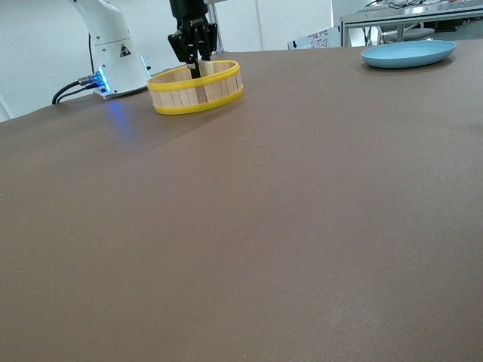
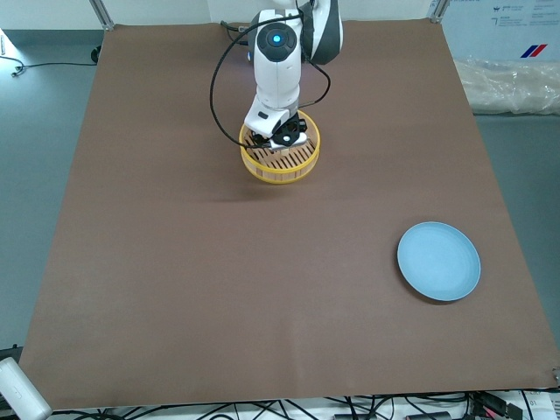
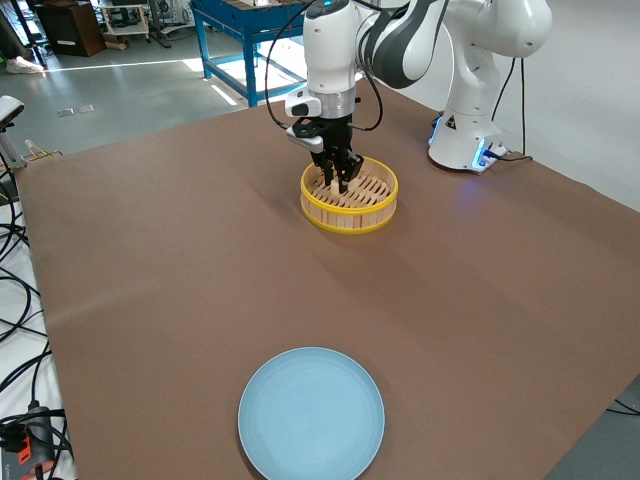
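A round slatted basket with yellow rims (image 2: 278,172) (image 1: 196,106) (image 3: 348,223) stands toward the back of the brown table. The gripper (image 1: 195,69) (image 3: 338,182) points down into it, its black fingers partly hidden by the rim; whether they are open or shut, or touch anything inside, is unclear. A light blue plate (image 2: 438,261) (image 1: 408,53) (image 3: 310,415) lies apart from the basket, toward the front right in the left camera view.
The brown table (image 2: 219,289) is otherwise clear around basket and plate. The arm's base (image 3: 460,140) stands beside the basket. Cables (image 3: 20,300) and equipment run along the table's outer edge.
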